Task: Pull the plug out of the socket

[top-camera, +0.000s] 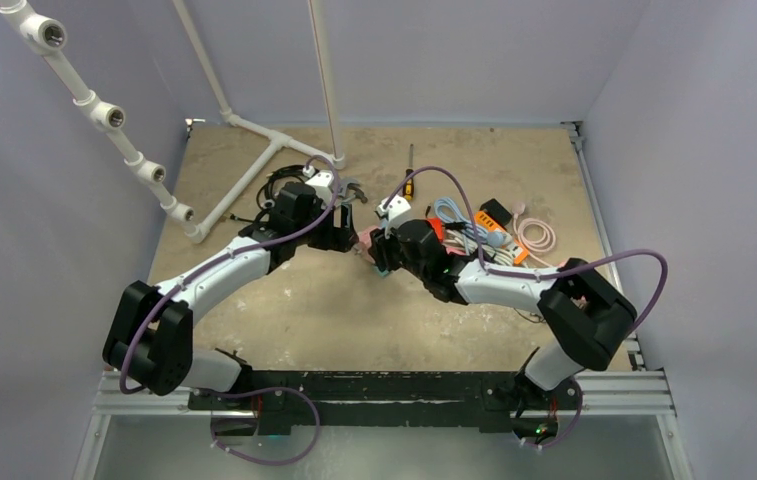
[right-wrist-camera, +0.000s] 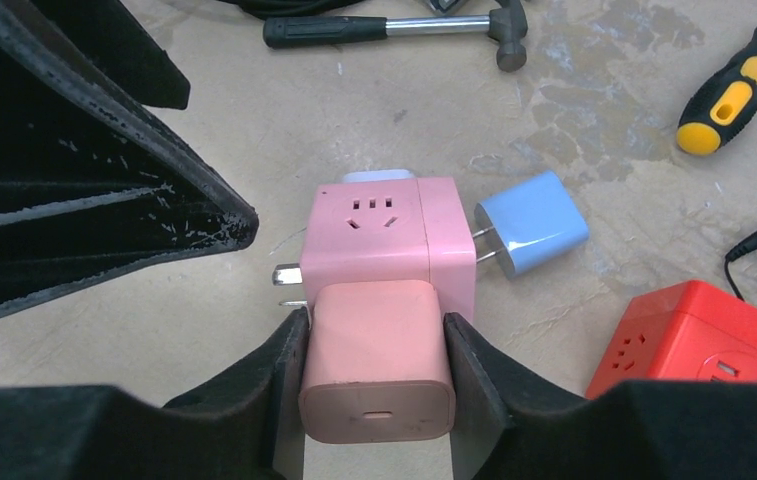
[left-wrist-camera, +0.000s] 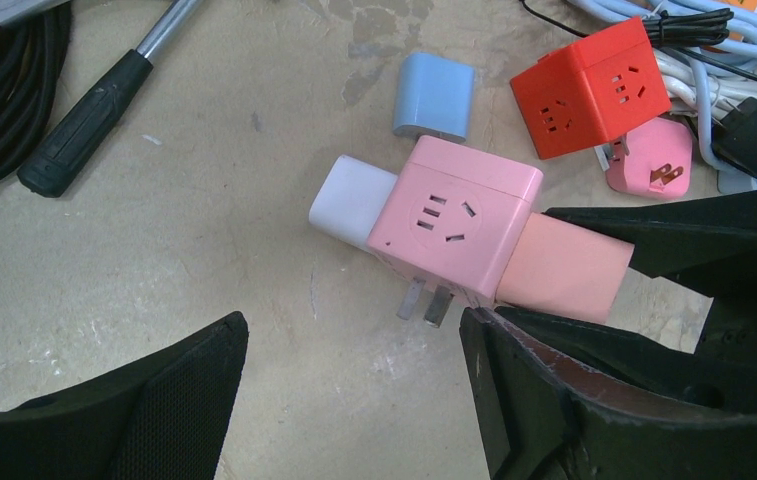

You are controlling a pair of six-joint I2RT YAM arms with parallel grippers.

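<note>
A pink cube socket (left-wrist-camera: 454, 220) sits over the middle of the bench, with a white plug (left-wrist-camera: 349, 195) on one side and a salmon-pink plug (right-wrist-camera: 377, 365) on the opposite side. My right gripper is shut on the salmon plug. A blue charger (right-wrist-camera: 532, 222) is beside the socket, its prongs pointing at it; whether they are inserted is unclear. My left gripper stands open just short of the socket, nothing between its fingers.
A red socket cube (left-wrist-camera: 589, 88), coiled cables (top-camera: 536, 232), a screwdriver (right-wrist-camera: 739, 90) and a hammer (right-wrist-camera: 339, 30) lie around. The white pipe frame (top-camera: 259, 162) stands at back left. The front bench is clear.
</note>
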